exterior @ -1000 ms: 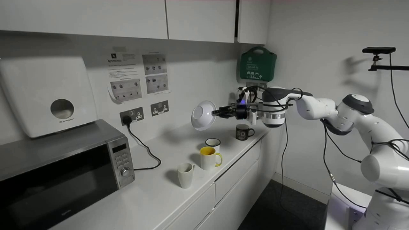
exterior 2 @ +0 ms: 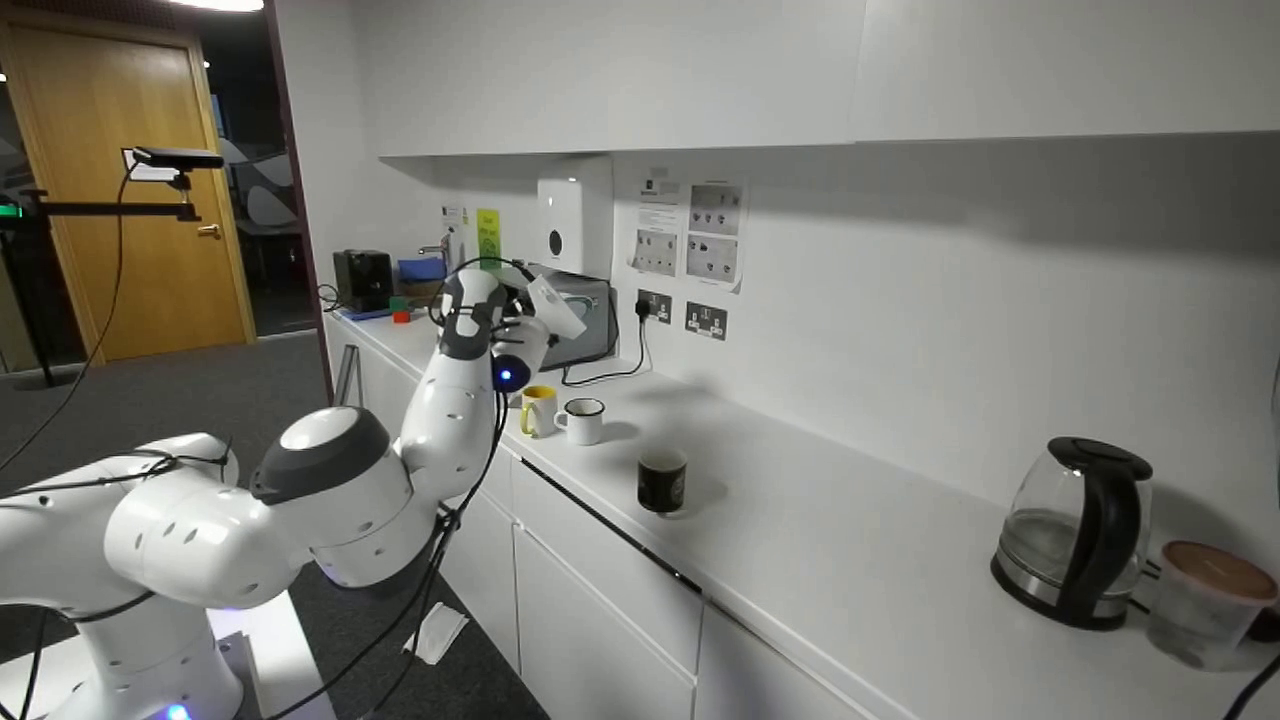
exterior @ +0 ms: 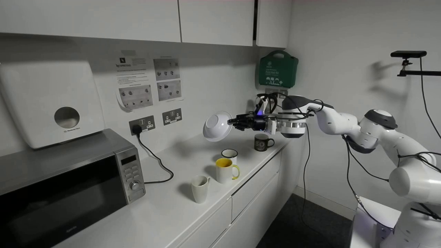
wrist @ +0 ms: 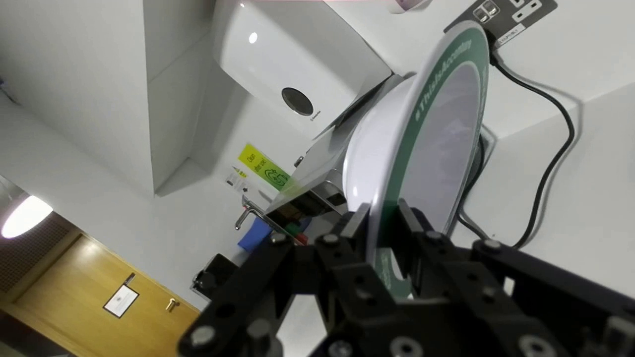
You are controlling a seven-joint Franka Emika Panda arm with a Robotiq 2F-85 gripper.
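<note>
A white bowl [exterior: 216, 127] hangs above the counter, tipped on its side, with my gripper [exterior: 232, 122] shut on its rim. In the wrist view the bowl [wrist: 440, 148] shows a green printed band along its wide rim, and the gripper has one finger on either side of that rim. Exterior view 2 shows part of the bowl [exterior 2: 555, 308] behind the arm, while the gripper itself is hidden there.
Below stand a white mug [exterior: 200, 189], a yellow-lined mug [exterior: 223, 172], a black-rimmed mug [exterior: 229, 154] and a dark mug [exterior: 261, 143]. A microwave [exterior: 70, 173] is at the left. The kettle [exterior 2: 1071, 534] stands at the counter's far end, with clear surface before it.
The arm has shifted slightly left in exterior view 1, carrying the bowl with it. The mugs have stayed in place, and the grip on the rim looks the same.
</note>
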